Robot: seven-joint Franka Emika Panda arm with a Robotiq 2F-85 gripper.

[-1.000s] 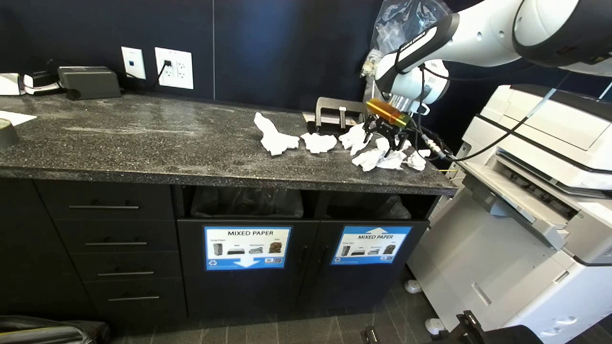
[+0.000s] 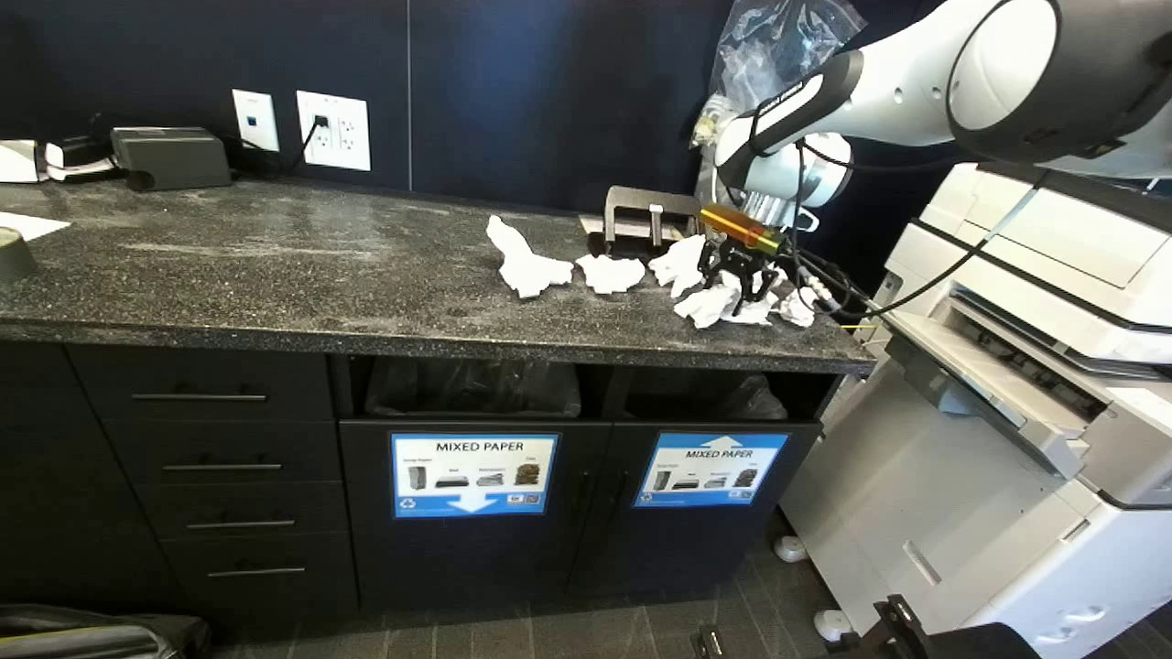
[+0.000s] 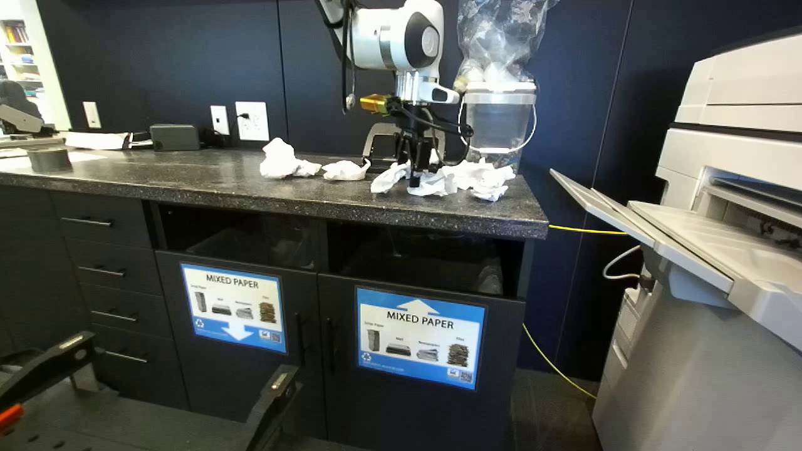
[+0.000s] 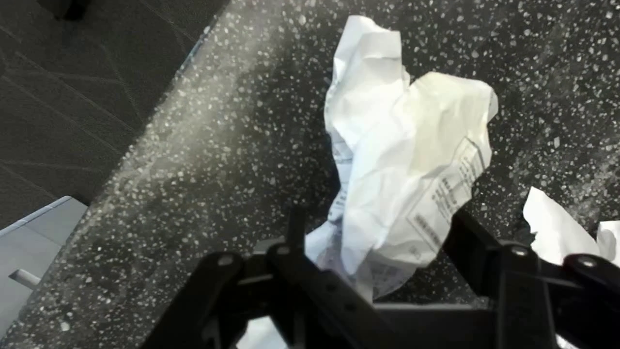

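In the wrist view my gripper has its dark fingers apart, on either side of the lower end of a crumpled white paper (image 4: 378,174) with printed lettering. The right fingertip overlaps that paper's edge; whether it presses on it I cannot tell. From exterior view 1, the gripper (image 2: 733,280) points down, low among the crumpled papers (image 2: 709,303) at the right end of the counter. Further left lie two more crumpled papers, a larger one (image 2: 527,265) and a smaller one (image 2: 611,274). Exterior view 2 also shows the gripper (image 3: 419,174) down at the papers' level.
Behind the papers stands a dark hole punch-like device (image 2: 650,216). A clear bucket (image 3: 498,116) stands at the back right. Below the counter are two open bin slots (image 2: 472,386) with MIXED PAPER signs (image 2: 474,474). A printer (image 2: 1022,329) is at right. Counter space to the left is clear only in the middle; a tape roll, a dark box and papers lie at the far left.
My gripper has come lower, down among the papers, and its fingers stand nearer together. The arm has dropped slightly with it. The papers on the left have not moved.
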